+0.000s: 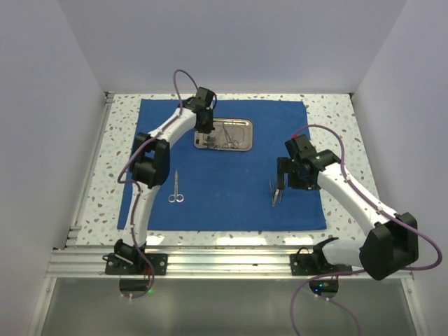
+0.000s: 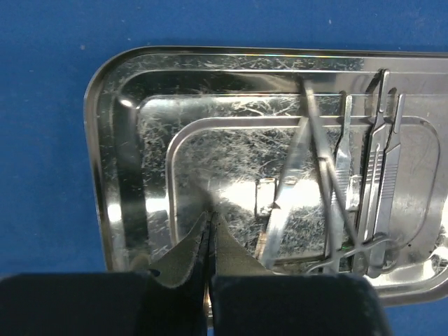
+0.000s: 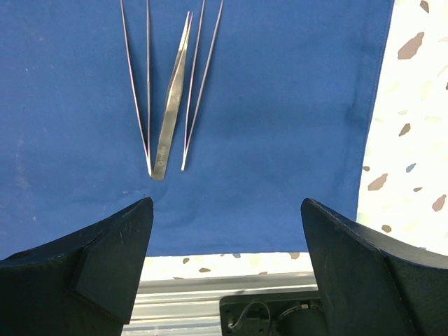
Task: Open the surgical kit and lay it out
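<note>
My left gripper is shut over the left part of the metal tray (image 2: 170, 52), nothing between its fingertips. To its right in the left wrist view, outside the fingers, lie the scissors (image 2: 285, 189), tilted and blurred; their handles are hidden. A slimmer ring-handled instrument (image 2: 323, 154) slants against them. Several scalpel handles (image 2: 387, 178) lie further right in the tray. My right gripper stands wide open above the cloth. Ahead of its fingers in the right wrist view lie tweezers (image 3: 168, 122), one broad pair between two thin pairs.
Another pair of scissors (image 1: 176, 189) lies on the blue cloth (image 1: 224, 192) at the left. Between it and the tweezers the cloth is bare. A speckled tabletop (image 1: 339, 122) borders the cloth, with a metal rail (image 1: 231, 260) along the front.
</note>
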